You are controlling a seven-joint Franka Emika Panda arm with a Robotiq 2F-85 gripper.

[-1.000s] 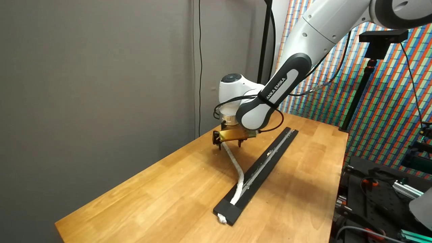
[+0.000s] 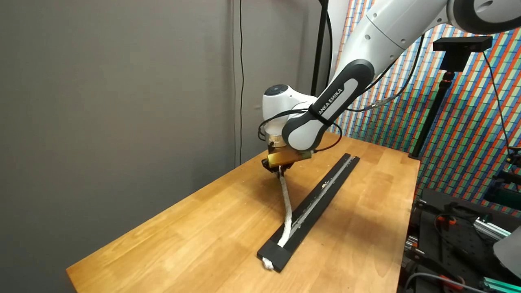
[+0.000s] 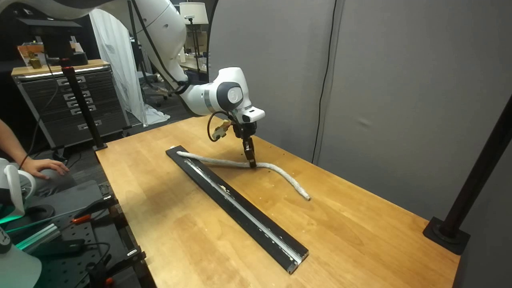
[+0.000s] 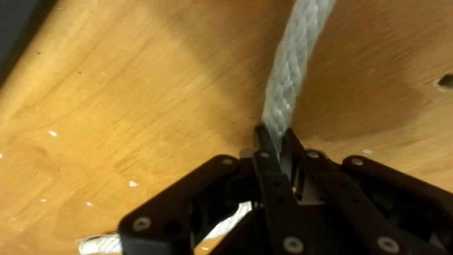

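A white braided rope [image 3: 283, 174] runs from one end of a long black channel [image 3: 240, 208] across the wooden table to a loose end at the table's far side. My gripper is shut on the rope [image 4: 293, 63] partway along its length; the braid passes between the fingertips in the wrist view. In exterior view 1 the rope [image 2: 286, 200] slants up from the channel [image 2: 312, 207] to the gripper [image 2: 279, 171]. Its near end passes under a black block [image 2: 274, 252] and pokes out beyond it. The channel's groove is otherwise bare of rope.
Bare tabletop [image 2: 185, 229] lies on both sides of the channel. Grey panels [image 3: 408, 120] border the table's back, and a black post [image 3: 456, 225] stands at its corner. A person's hand [image 3: 45, 167] is off the opposite edge.
The gripper was open around the rope and has shut on it. The arm has risen slightly, and the rope near the gripper now hangs more upright in exterior view 1.
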